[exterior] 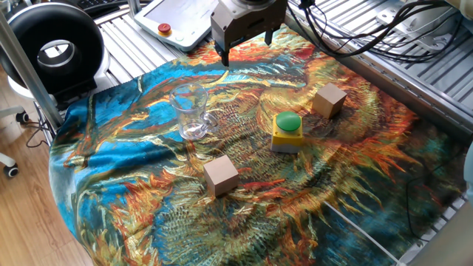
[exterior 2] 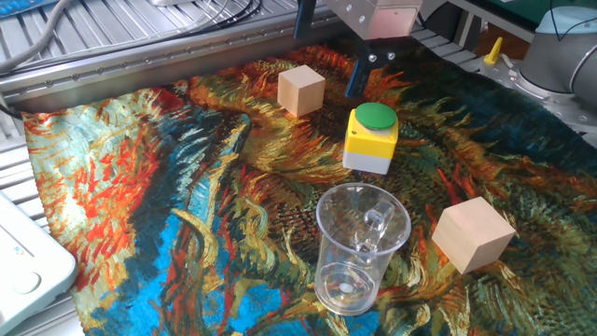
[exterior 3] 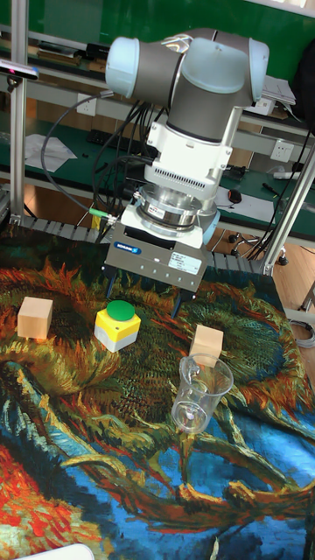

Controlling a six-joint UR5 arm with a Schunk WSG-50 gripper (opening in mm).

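Note:
My gripper [exterior: 247, 52] hangs in the air above the cloth, its two fingers spread wide apart with nothing between them. In the third exterior view the gripper [exterior 3: 143, 300] appears behind the button box, clear of every object. A yellow and white box with a green button [exterior: 286, 133] stands upright on the cloth. One wooden cube [exterior: 329, 100] lies beside it, towards the metal rail; another wooden cube [exterior: 221, 176] sits farther off, closer to the cup. The clear plastic cup [exterior 2: 362, 250] stands upright with its mouth up and a handle on its side.
A patterned cloth [exterior: 133, 177] covers the table, lying under and all around the objects. A pendant with a red knob [exterior: 164, 29] lies at the back edge. Cables [exterior: 355, 44] hang near the arm, and a metal rail [exterior 2: 140, 70] borders the cloth.

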